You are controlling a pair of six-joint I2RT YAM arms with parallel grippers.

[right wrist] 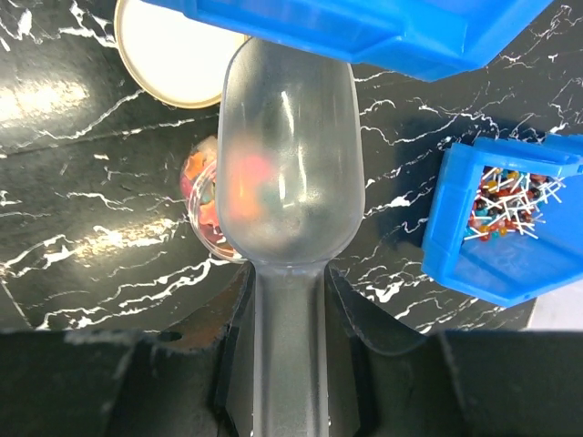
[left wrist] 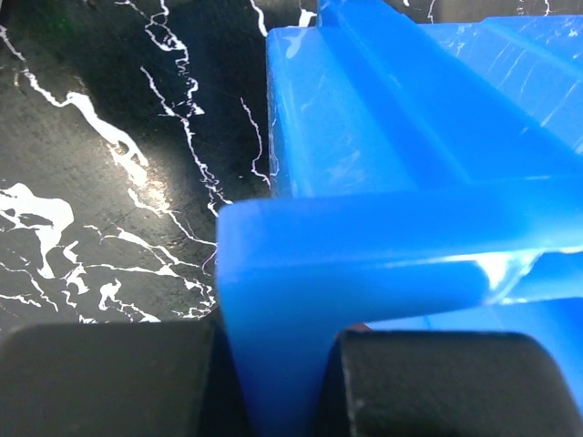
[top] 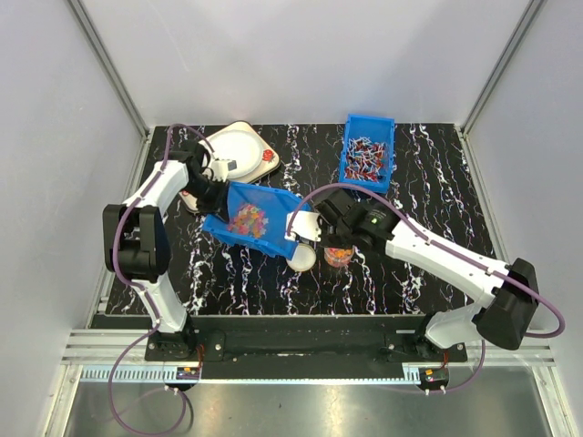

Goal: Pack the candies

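My left gripper is shut on the rim of a blue bin, which looks tilted and has colourful candies gathered in it. A clear scoop is clamped by its handle in my right gripper, which is shut. In the top view the scoop's head is at the bin's right edge; no candy shows clearly in it. Below and beside the scoop stands a clear round jar with orange and pink candies inside. A round white lid lies left of the jar.
At the back right, a second blue bin holds lollipops. A white plate on a patterned tray sits back left, partly behind the left arm. Bare marbled table lies at the front and right.
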